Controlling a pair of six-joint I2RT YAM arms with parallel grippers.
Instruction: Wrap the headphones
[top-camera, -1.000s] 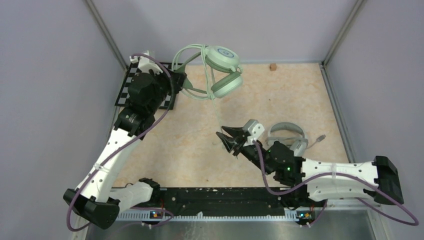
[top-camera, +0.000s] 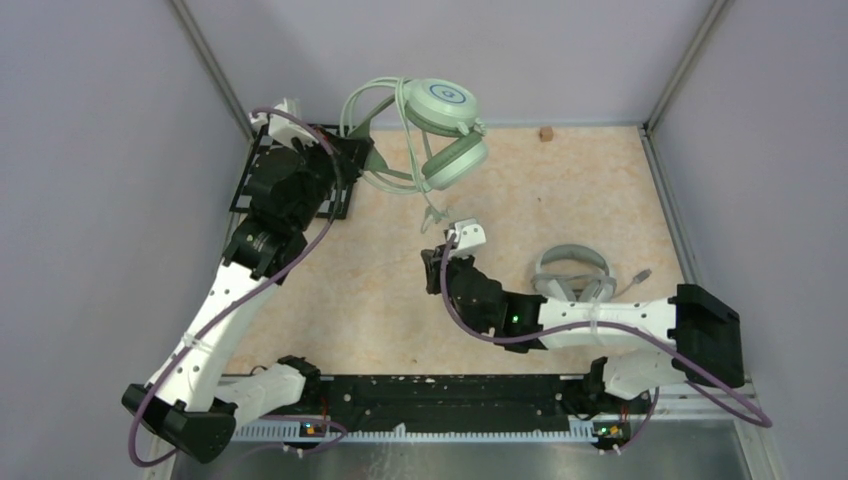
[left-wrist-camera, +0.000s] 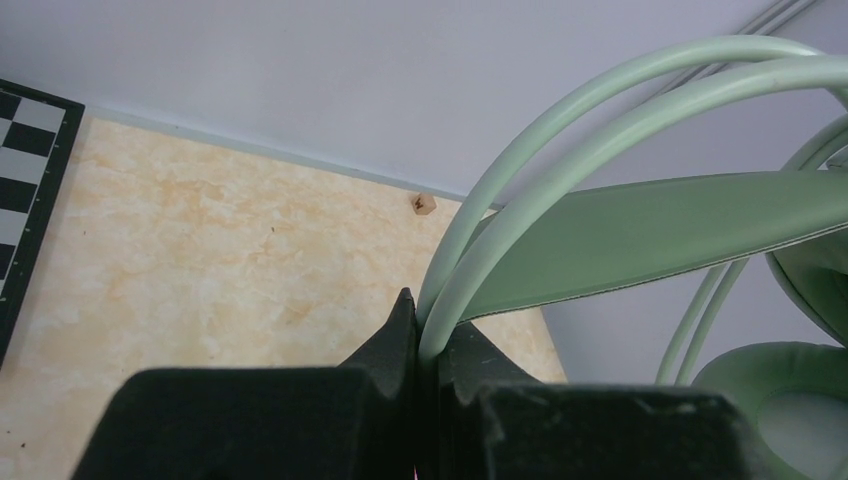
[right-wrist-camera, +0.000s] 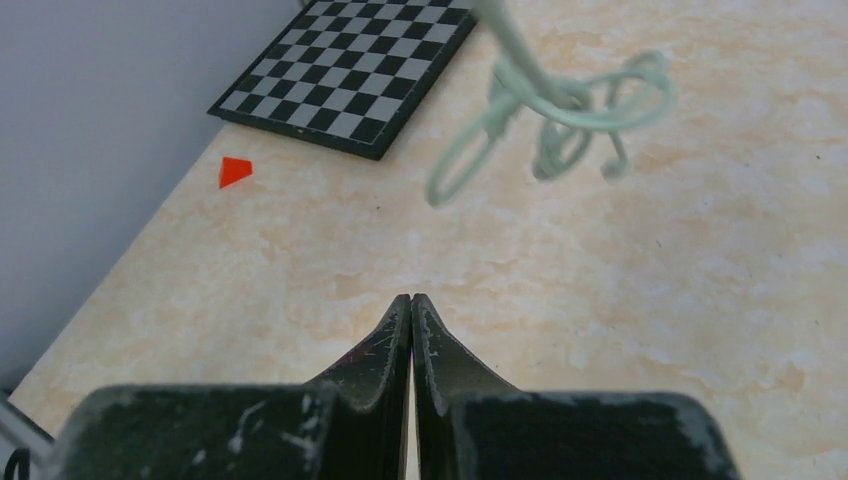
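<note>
Pale green headphones (top-camera: 443, 104) hang in the air at the upper middle of the top view, cable wound around them. In the left wrist view my left gripper is shut on the headband (left-wrist-camera: 590, 120), holding it at its wire arcs. The cable's loose end (top-camera: 434, 214) dangles below the ear cups in a small bundle of loops. My right gripper is shut with nothing between its fingers. In the right wrist view that bundled cable end (right-wrist-camera: 560, 105) hangs apart from the fingertips, above them in the picture and blurred.
A second, grey pair of headphones (top-camera: 575, 254) lies at the right of the table, partly behind my right arm. A checkered board (right-wrist-camera: 355, 60) is at the back left, near a red piece (right-wrist-camera: 235, 171). One small brown block (top-camera: 546, 134) sits at the back edge. Mid-table is clear.
My right gripper has gone from open to shut and moved left and up in the top view. Its fingers missed the loose end of the headphone cable as they closed. The cable end, earlier by its open fingers, hangs free and has swung. Left arm shifted slightly.
</note>
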